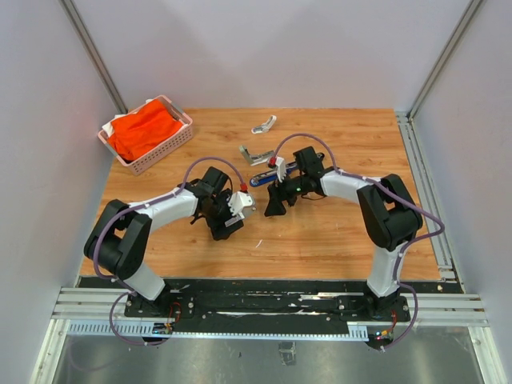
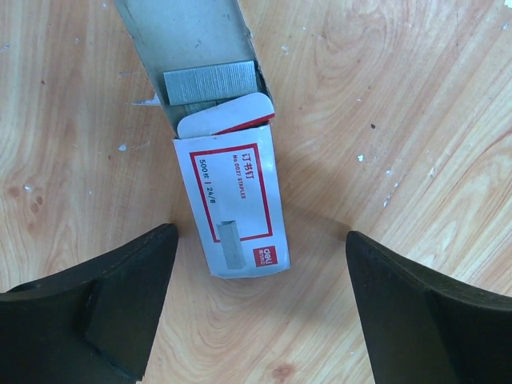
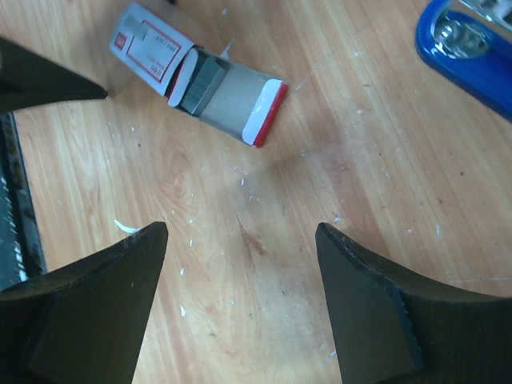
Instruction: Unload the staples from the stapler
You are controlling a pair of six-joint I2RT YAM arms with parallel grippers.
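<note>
A small white staple box [image 2: 232, 200] printed with red lies on the wood, with a short strip of staples on it. An open grey tray holding staples [image 2: 210, 80] adjoins it at the upper end. My left gripper is open over the box, a finger to either side. My right gripper stands open above bare table, to the right of the box, with nothing between its fingers; in the right wrist view the box [image 3: 150, 46] is at upper left. A blue object [image 3: 460, 48], apparently the stapler, is at the upper right, partly out of view.
A pink basket [image 1: 160, 156] with orange cloth stands at the back left. Two small grey-white objects [image 1: 264, 126] [image 1: 258, 158] lie at the back middle. A thin white scrap [image 1: 259, 243] is near the front. The right side of the table is otherwise clear.
</note>
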